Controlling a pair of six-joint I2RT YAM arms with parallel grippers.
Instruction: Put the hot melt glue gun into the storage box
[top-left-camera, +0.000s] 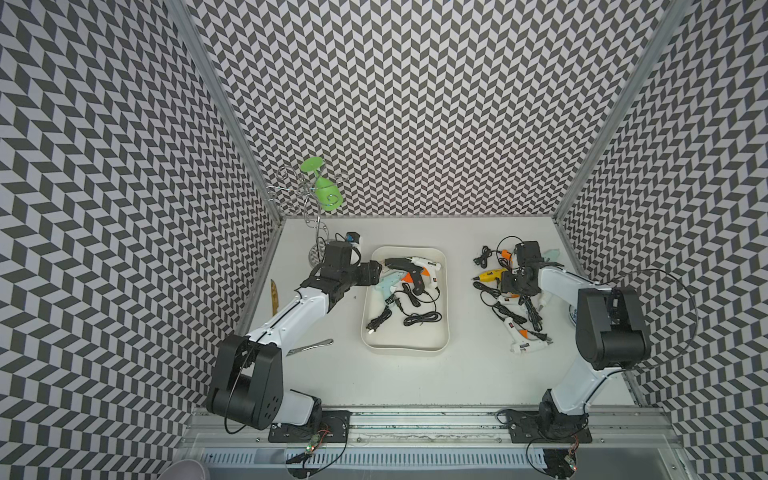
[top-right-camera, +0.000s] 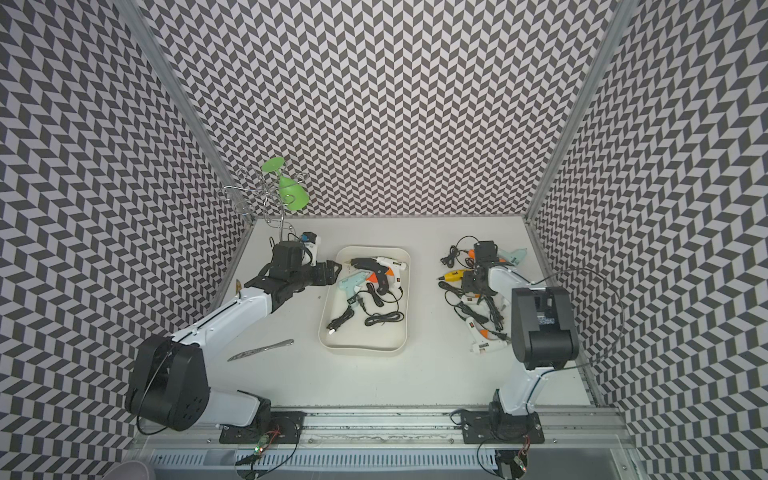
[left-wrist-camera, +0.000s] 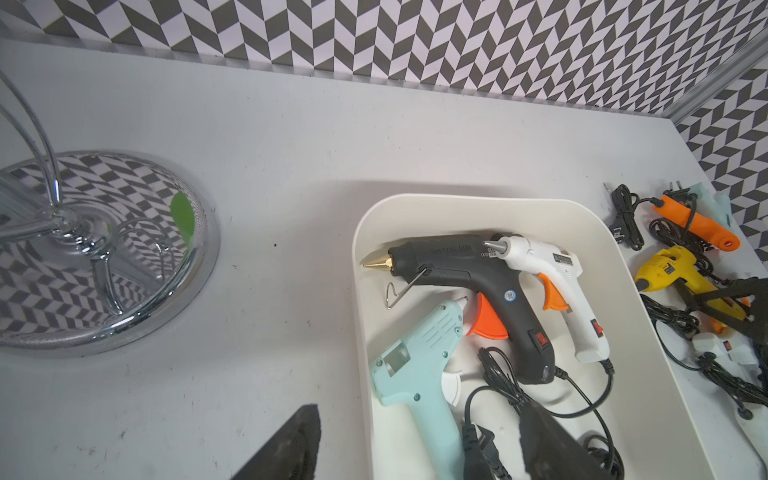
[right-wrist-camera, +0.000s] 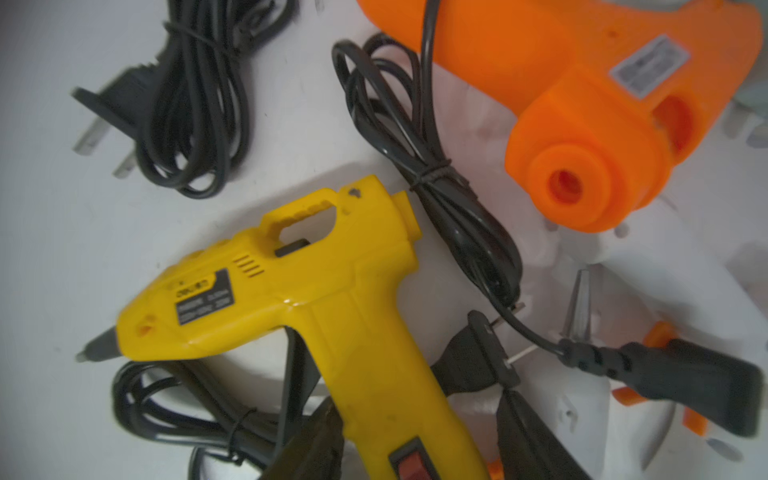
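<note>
The white storage box (left-wrist-camera: 664, 432) holds a black glue gun (left-wrist-camera: 448, 260), a white one (left-wrist-camera: 572, 296) and a mint one (left-wrist-camera: 412, 356). My left gripper is open at the box's left side, above it. My right gripper is open low over the loose glue guns right of the box, its fingers either side of the yellow glue gun's handle (right-wrist-camera: 360, 336); contact cannot be told. An orange glue gun (right-wrist-camera: 592, 80) lies behind the yellow one, with white ones partly hidden beside them.
A chrome stand (left-wrist-camera: 104, 320) with a green goblet (top-left-camera: 326, 192) is at the back left. A thin metal tool (top-left-camera: 310, 346) lies at the front left. Coiled cables and plugs crowd the right group. The front middle of the table is clear.
</note>
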